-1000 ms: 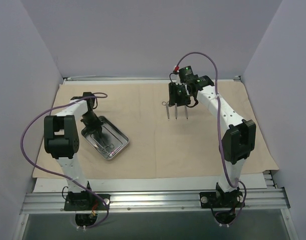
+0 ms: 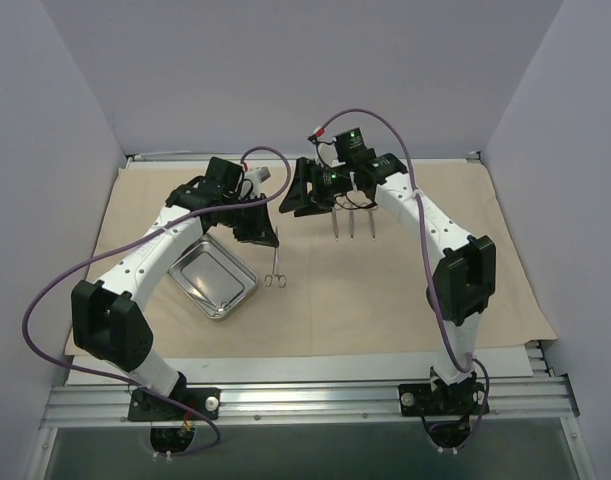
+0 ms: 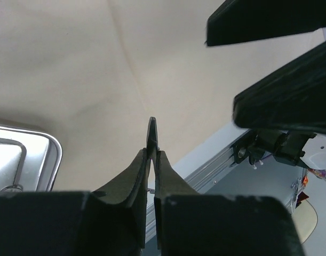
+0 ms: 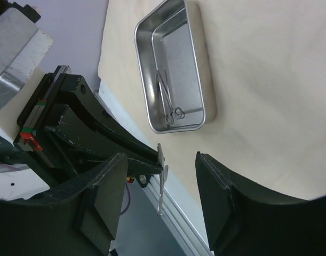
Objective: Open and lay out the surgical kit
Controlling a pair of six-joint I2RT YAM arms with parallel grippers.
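My left gripper [image 2: 272,236] is shut on silver scissors [image 2: 276,275], which hang with their rings toward the front, right of the steel tray [image 2: 211,277]; their tip [image 3: 152,128] shows between its fingers in the left wrist view. My right gripper [image 2: 303,200] is close by at the upper right, its fingers apart [image 4: 220,202] and empty. In the right wrist view more scissors [image 4: 167,96] lie in the tray.
Several instruments [image 2: 352,224] lie in a row on the beige cloth [image 2: 425,290] in front of the right arm. The cloth's front middle and right are bare. Walls border both sides.
My left gripper has risen out of the tray with the scissors and moved right. My right gripper has moved left toward it, away from the row of instruments.
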